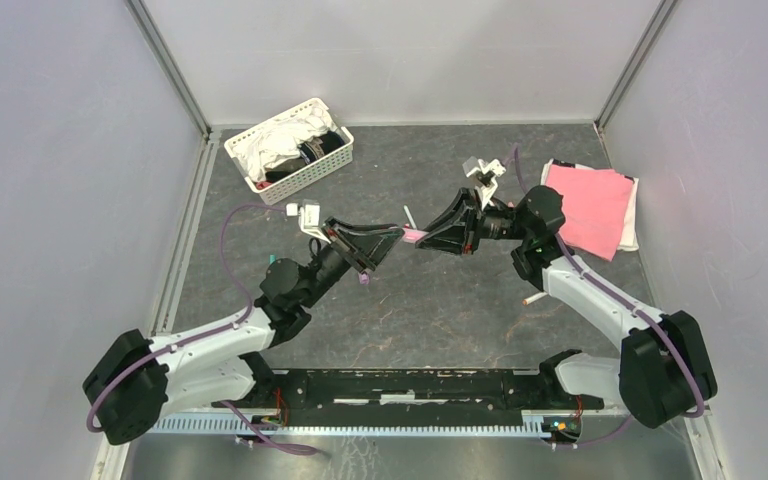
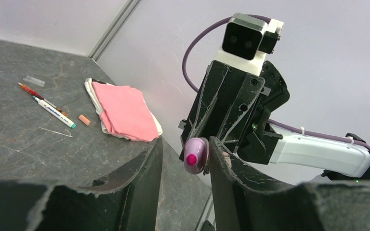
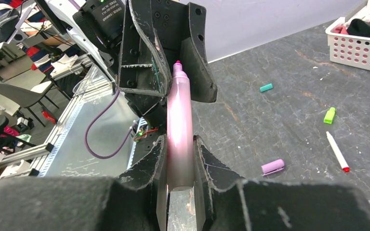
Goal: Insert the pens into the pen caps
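My right gripper is shut on a pink pen, its tip pointing at my left gripper, whose fingers are part open around the pen's tip end in the left wrist view; whether they touch it is unclear. In the top view the two grippers meet near the middle. On the table lie a purple cap, a green cap, a teal cap, a red-tipped white pen and, in the left wrist view, more pens (image 2: 52,109) and an orange cap (image 2: 84,120).
A white basket of cloths (image 1: 290,170) stands at the back left. A pink cloth on a white one (image 1: 585,205) lies at the right by the wall. The front middle of the table (image 1: 420,325) is clear.
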